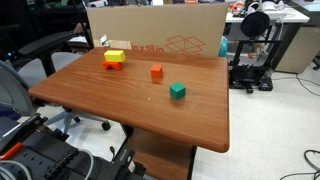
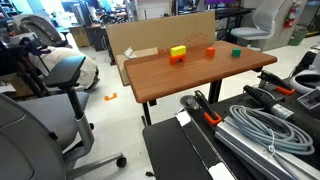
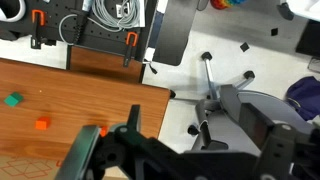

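A yellow block (image 1: 115, 56) rests on top of a red piece (image 1: 112, 66) toward the back left of the brown table (image 1: 120, 92). Nearer the middle is a red-orange cube (image 1: 156, 71), and a green block (image 1: 177, 90) sits to its right. The wrist view shows the green block (image 3: 13, 99) and the orange cube (image 3: 42, 123) at the left, with a bit of the red piece (image 3: 103, 131) beside a finger; the yellow block is not clearly seen there. My gripper is open high above, over the table's edge and the floor, holding nothing. Neither exterior view shows it.
A cardboard panel (image 1: 160, 30) stands along the table's back edge. An office chair (image 2: 60, 110) is beside the table. Coiled grey cable (image 2: 268, 130) lies on the dark robot stand. Much of the tabletop is bare.
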